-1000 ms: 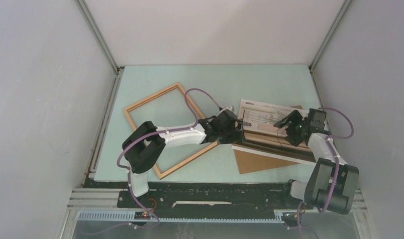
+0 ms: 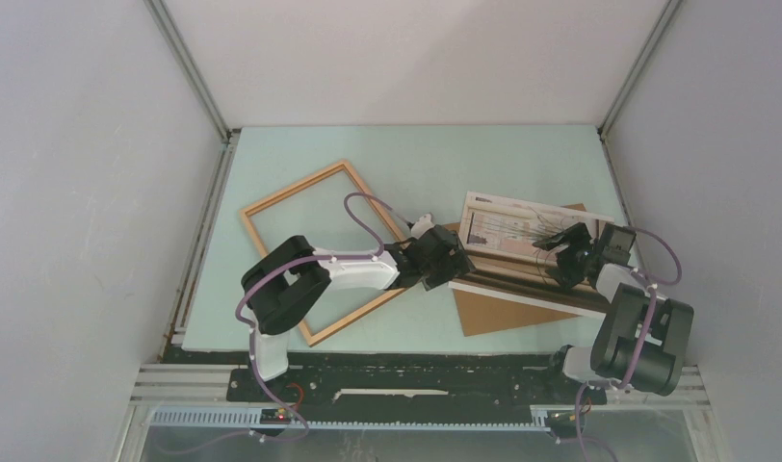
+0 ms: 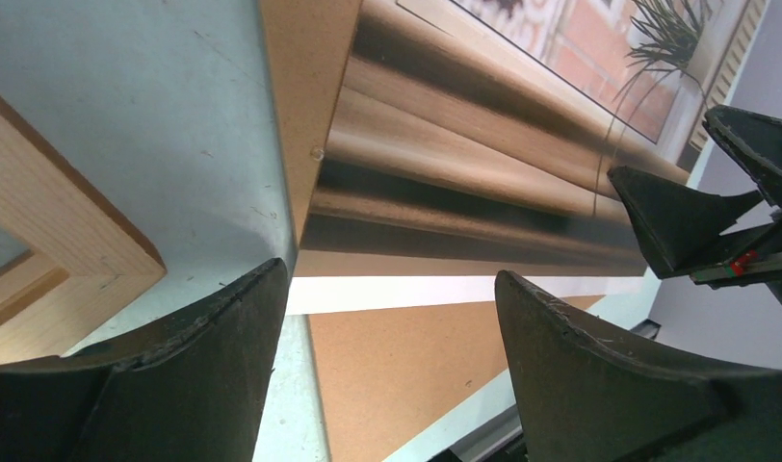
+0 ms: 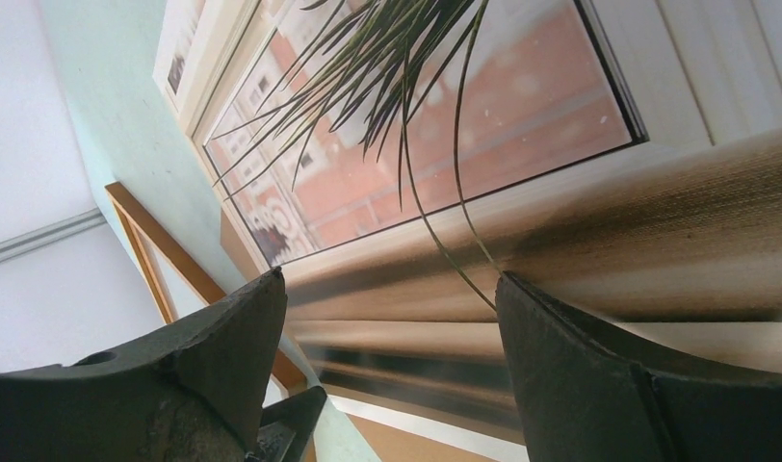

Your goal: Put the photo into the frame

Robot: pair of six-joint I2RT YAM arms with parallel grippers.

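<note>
The photo (image 2: 508, 265), a white-bordered print of a window scene with a plant, lies on a brown backing board (image 2: 498, 314) at the right of the table. An empty wooden frame (image 2: 293, 190) lies flat at the left, partly hidden under my left arm. My left gripper (image 2: 453, 269) is at the photo's left edge, open, its fingers (image 3: 219, 356) on either side of the white border strip. Over the photo's right part is my right gripper (image 2: 553, 256), its fingers (image 4: 599, 375) apart. In the right wrist view the print runs beneath both fingers; nothing appears gripped.
Bare table (image 2: 416, 154) stretches along the back. A side wall (image 2: 724, 192) stands close beyond my right arm. The frame's corner (image 3: 69, 274) is just left of the photo in the left wrist view.
Over the last second, both grippers have shifted slightly toward the table's front, the left one also a bit leftward. Photo, board and frame look unmoved.
</note>
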